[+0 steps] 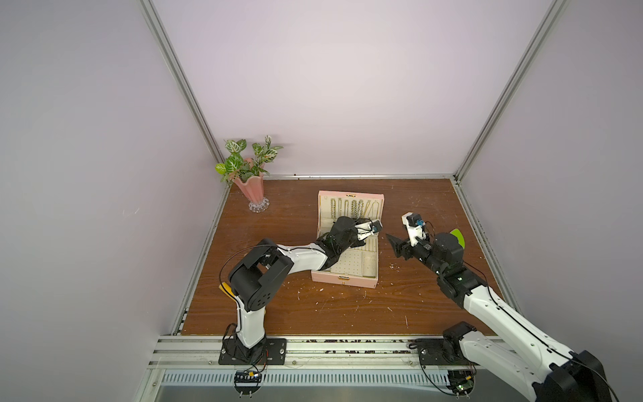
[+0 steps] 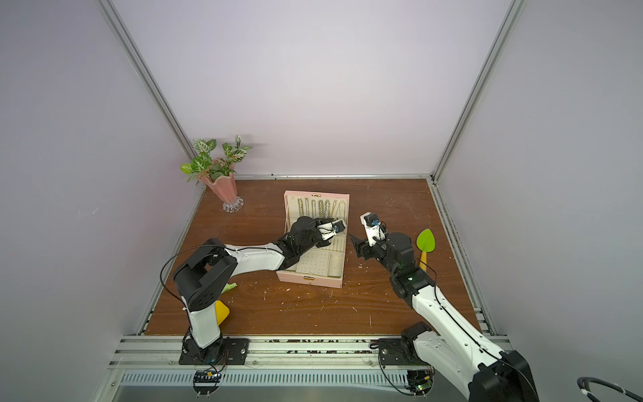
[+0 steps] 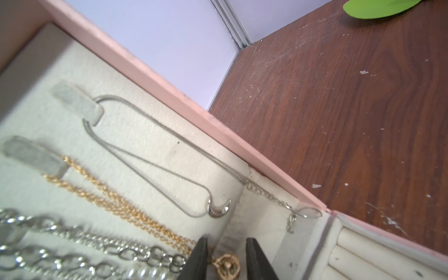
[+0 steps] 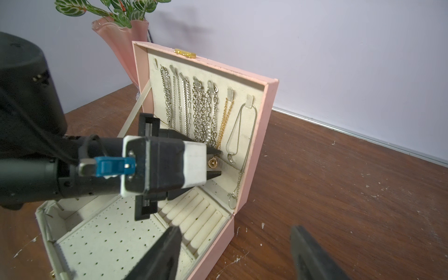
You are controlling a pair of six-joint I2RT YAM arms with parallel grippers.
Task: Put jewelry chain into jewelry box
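Observation:
The pink jewelry box (image 1: 345,282) stands open, chains hanging in its lid. My left gripper is inside it, fingers part open around a gold round pendant (image 3: 228,271) at the end of a gold chain (image 3: 107,196); whether they touch it I cannot tell. A silver crescent-pendant chain (image 3: 217,207) hangs beside it, silver chains on the other side. My right gripper stands open to the right of the box, nothing between its blurred fingers.
A pink vase with a plant (image 1: 251,187) stands at the back left. A green-and-yellow tool (image 2: 425,241) lies at the right. Wooden table right of the box is mostly clear.

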